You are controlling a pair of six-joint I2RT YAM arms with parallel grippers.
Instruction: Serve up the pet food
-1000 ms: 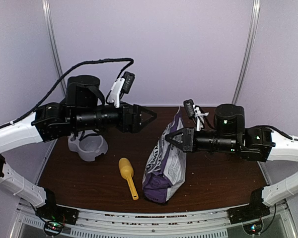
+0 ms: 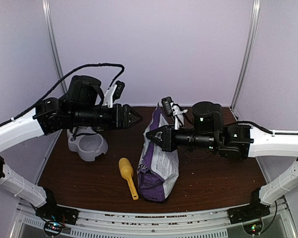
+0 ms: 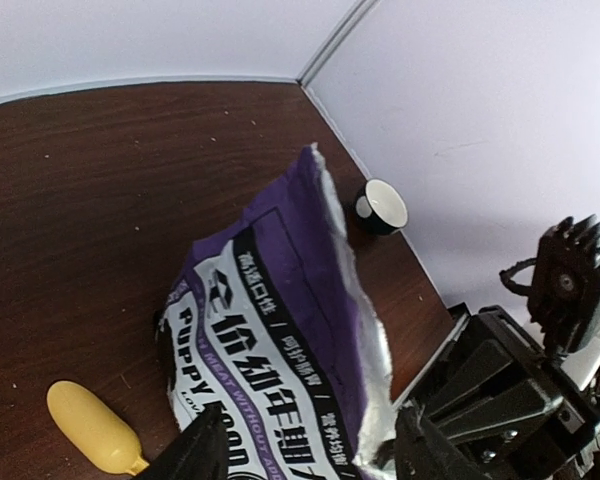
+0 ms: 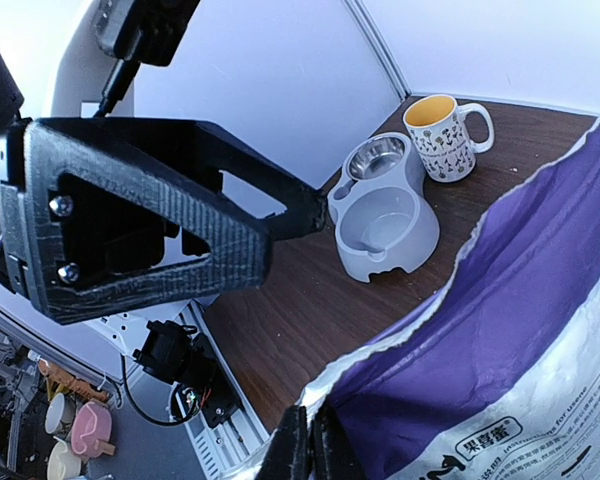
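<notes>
A purple and white puppy food bag point(image 2: 158, 173) stands mid-table, its top edge pinched in my right gripper point(image 2: 151, 134), which is shut on it; the right wrist view shows that crimped edge at the fingertips. My left gripper point(image 2: 134, 116) is above and left of the bag's top, part open, nothing visible between its fingers. A yellow scoop point(image 2: 125, 171) lies left of the bag. The grey double pet bowl point(image 2: 88, 146) sits at the back left, with a steel insert point(image 4: 376, 158) seen in the right wrist view.
A patterned mug point(image 4: 440, 142) stands behind the bowl. A black and white cup point(image 3: 383, 208) is near the right wall. The front right part of the dark table point(image 2: 218, 183) is clear.
My right gripper moved left with the bag's top, straightening it. My left gripper went a little left.
</notes>
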